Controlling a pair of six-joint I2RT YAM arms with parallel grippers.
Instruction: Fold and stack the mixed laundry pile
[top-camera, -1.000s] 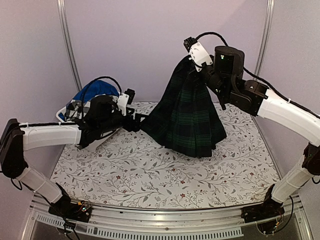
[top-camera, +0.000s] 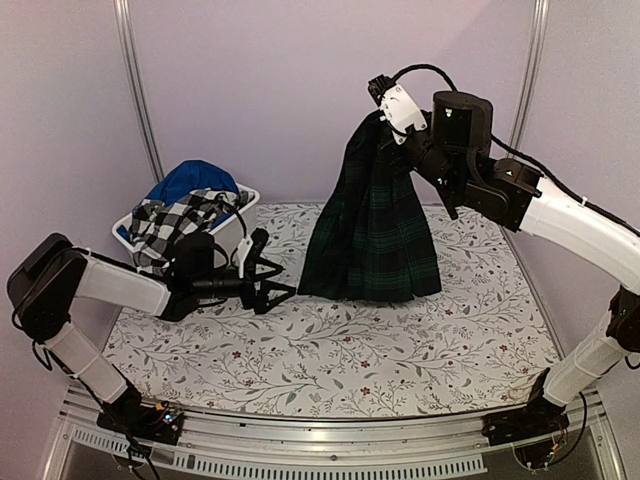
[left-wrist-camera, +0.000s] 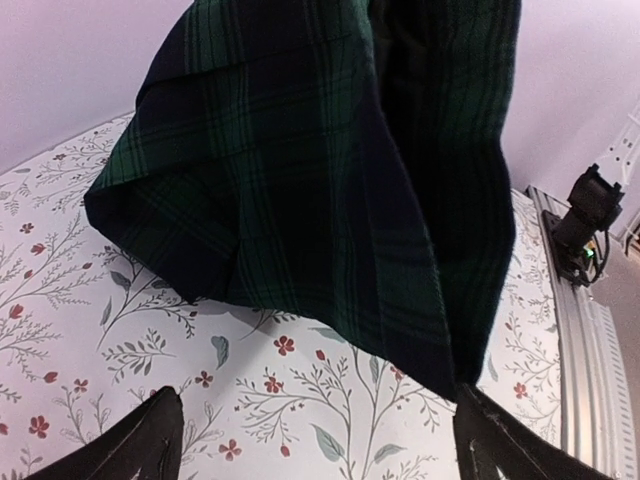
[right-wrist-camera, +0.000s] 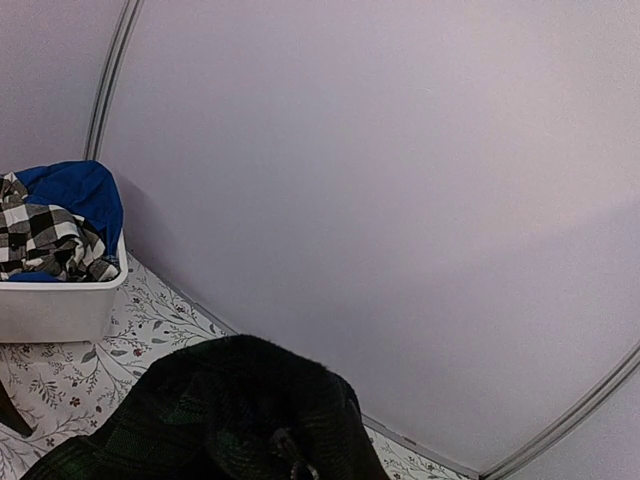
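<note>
A dark green plaid cloth (top-camera: 370, 240) hangs from my right gripper (top-camera: 390, 130), which is raised high at the right and shut on it; its lower edge hangs just above the floral surface. In the left wrist view the cloth (left-wrist-camera: 280, 180) fills the upper middle, its lower edge hanging free above the surface. My left gripper (top-camera: 268, 285) is low, just left of the cloth's lower corner, open with nothing between its fingers. In the right wrist view the top of the cloth (right-wrist-camera: 220, 400) bunches at the bottom.
A white basket (top-camera: 246, 200) at the back left holds a blue cloth (top-camera: 190, 178) and a black-and-white checked cloth (top-camera: 165, 225). The front of the floral work surface (top-camera: 330, 360) is clear.
My left gripper has moved down, away from its higher position beside the cloth. The cloth's lower edge has shifted slightly back and settled. The right arm has barely moved.
</note>
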